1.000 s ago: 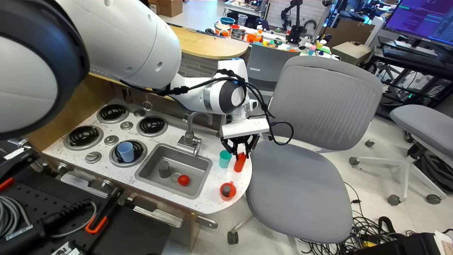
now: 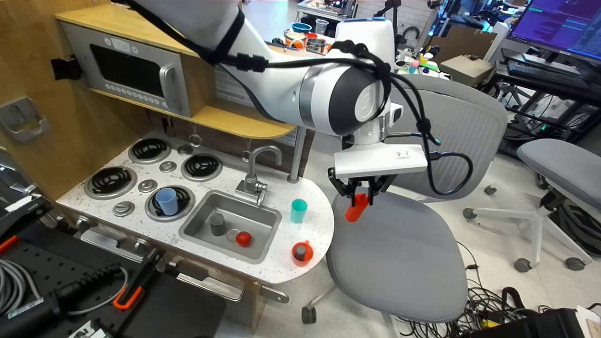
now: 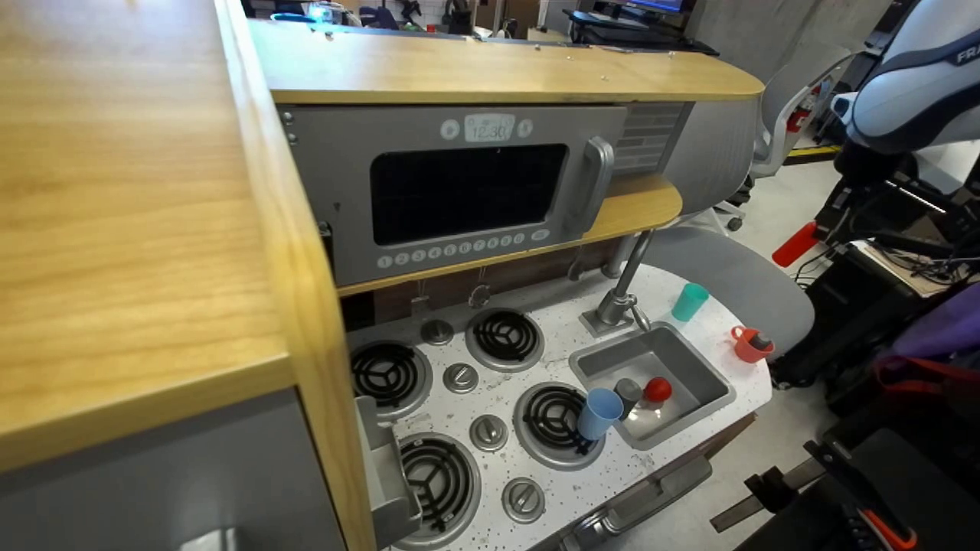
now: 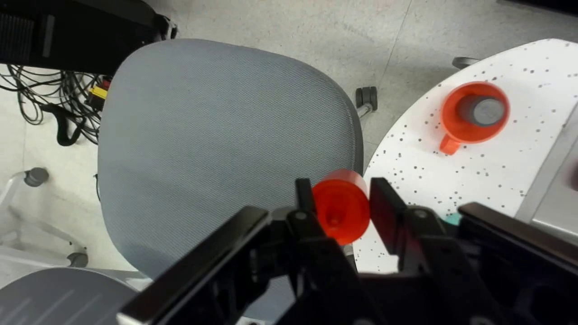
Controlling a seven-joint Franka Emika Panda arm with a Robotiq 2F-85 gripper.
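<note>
High over the grey chair seat, just off the counter's rounded end, my gripper (image 2: 361, 198) is shut on a red cylinder (image 2: 356, 209). The same red cylinder (image 3: 795, 244) juts out tilted below the arm in the second exterior view. From the wrist, its round red end (image 4: 341, 210) shows between two black fingers. Below on the counter, an orange-red cup (image 4: 461, 132) holds a small grey cylinder (image 4: 487, 111). A teal cup (image 2: 298, 210) stands close to the sink's right side.
Inside the sink (image 2: 270, 239) lie a red ball (image 2: 243, 239) and a dark grey cylinder (image 2: 217, 224). A blue cup (image 2: 166, 201) rests on the front burner. The faucet (image 2: 251, 174) and a shelf (image 2: 242, 121) rise behind. The chair (image 2: 394, 253) sits against the counter's end.
My gripper has risen and moved right, carrying the red cylinder from the counter's right edge to above the chair. The cups and the sink's contents have stayed put.
</note>
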